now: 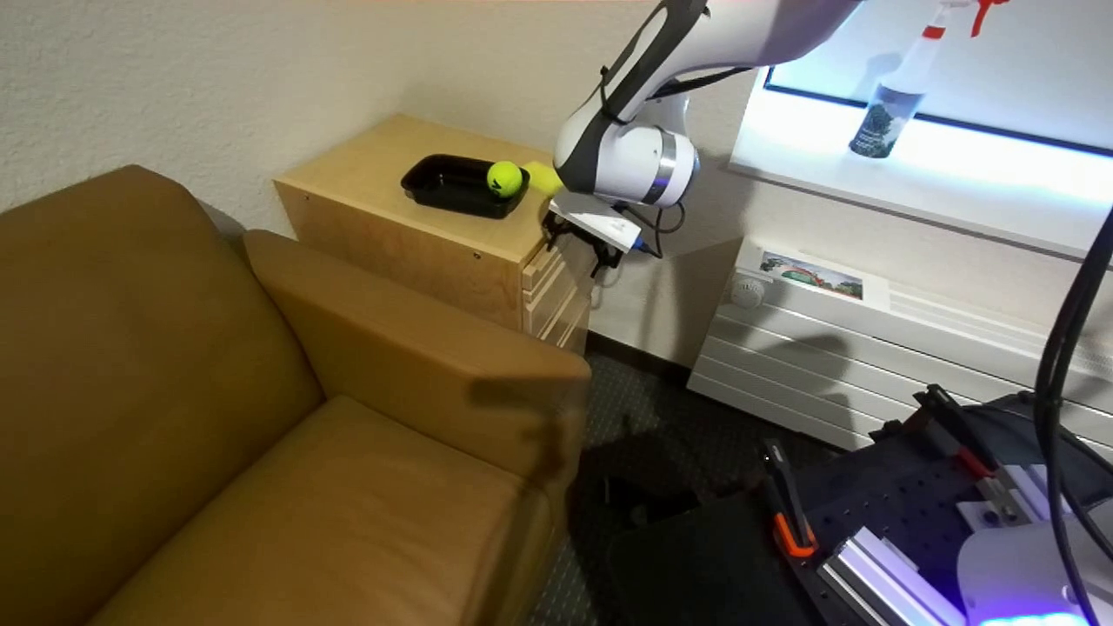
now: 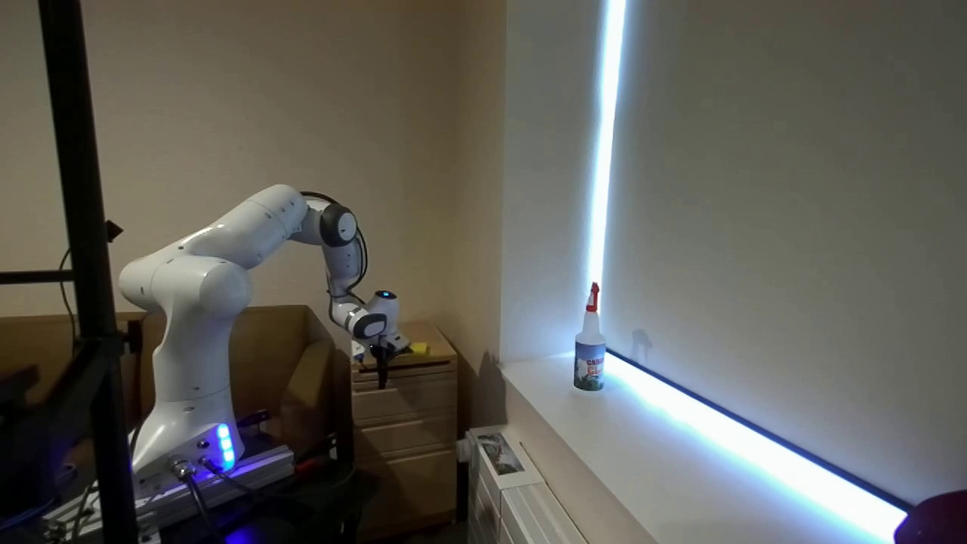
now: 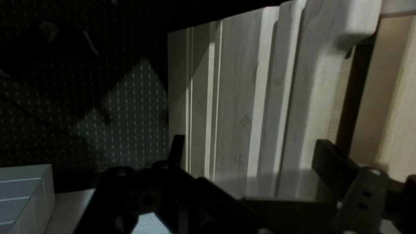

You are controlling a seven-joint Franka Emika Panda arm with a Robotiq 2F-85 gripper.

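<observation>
My gripper is open, its two dark fingers wide apart with no object gripped between them. In the wrist view the drawer fronts [image 3: 238, 97] of the wooden cabinet lie beyond the fingers, and a dark gap [image 3: 355, 97] runs along the edge of the uppermost front. Exterior view 1 has the gripper [image 1: 586, 249] at the cabinet's front edge, partly hiding the upper drawers; whether it touches them I cannot tell. On the cabinet top [image 1: 360, 167] sits a black tray [image 1: 449, 188] with a yellow-green ball [image 1: 505, 179] at its right end. Beside it lies a yellow item [image 1: 543, 177].
A brown sofa [image 1: 417, 334] stands close to the cabinet's side. The white radiator [image 1: 793, 355] is to the right, below a windowsill bearing a spray bottle [image 1: 889, 113]. Between cabinet and radiator some dark floor [image 1: 636, 386] is free.
</observation>
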